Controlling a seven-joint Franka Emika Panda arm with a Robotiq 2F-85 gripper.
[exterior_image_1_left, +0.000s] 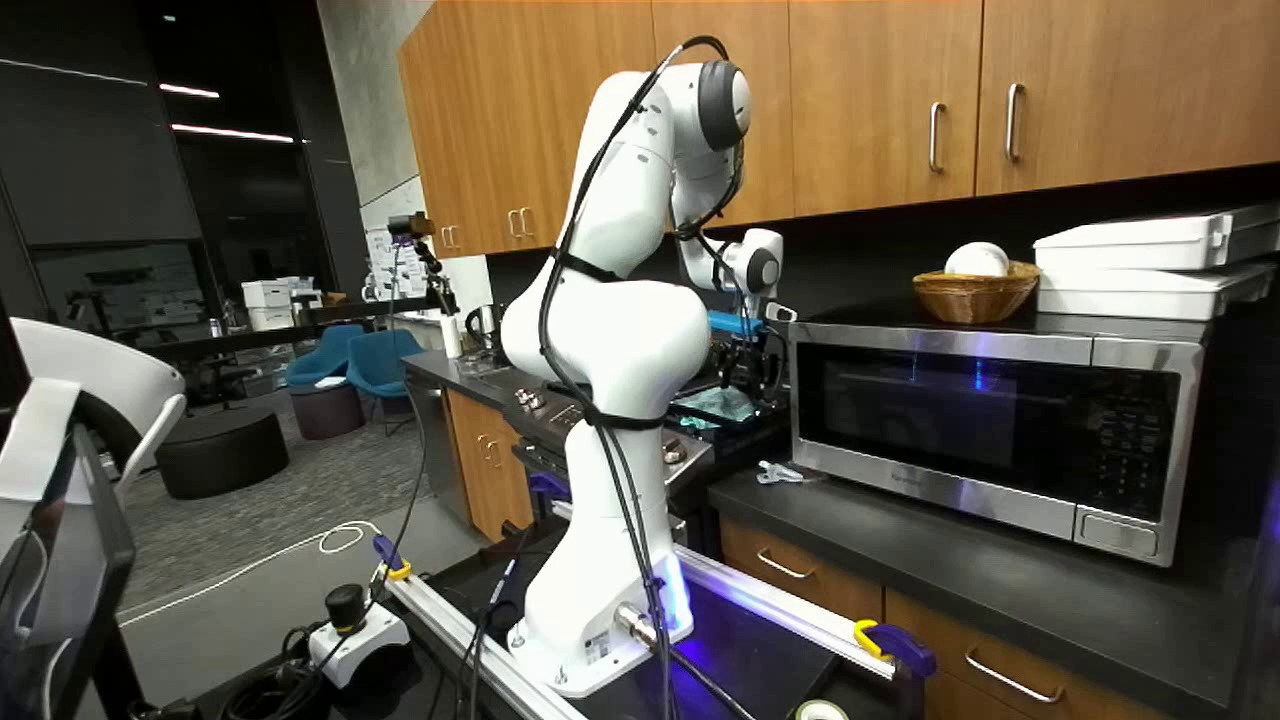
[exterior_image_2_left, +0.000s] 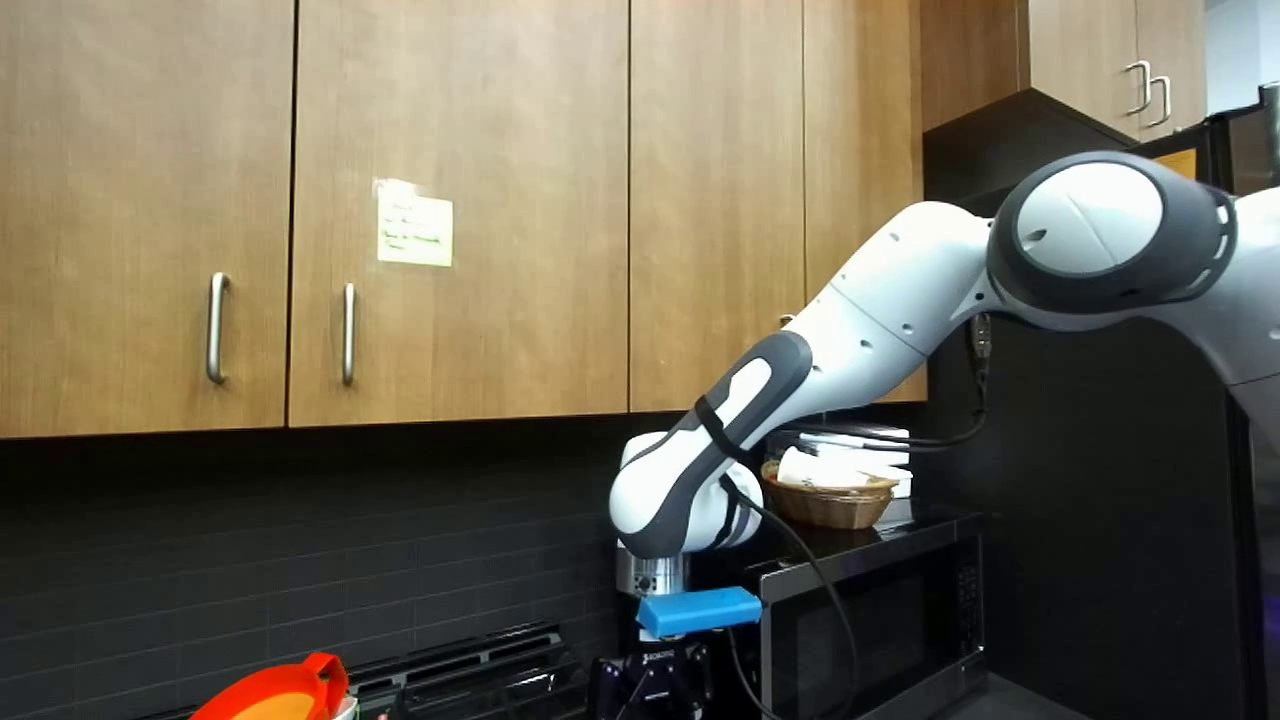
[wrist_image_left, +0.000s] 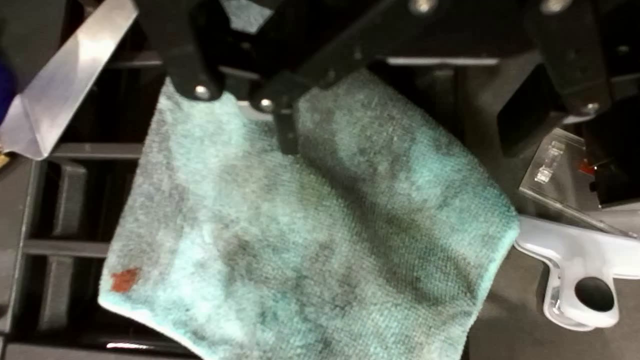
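A teal-grey cloth with a small red-brown patch near one corner fills the middle of the wrist view, spread over the stove grates. In exterior view 1 only a pale piece of that cloth shows, on the stove beyond the arm. My gripper is open above it, its fingers wide apart and nothing held between them. The left finger overlaps the cloth in the picture; whether it touches is unclear. Exterior view 2 shows the gripper at its bottom edge, fingertips cut off.
To the right of the stove stands the microwave, close to the gripper, bearing a basket and white boxes. A white clip lies right of the cloth. A metal blade is at left. Cabinets hang above.
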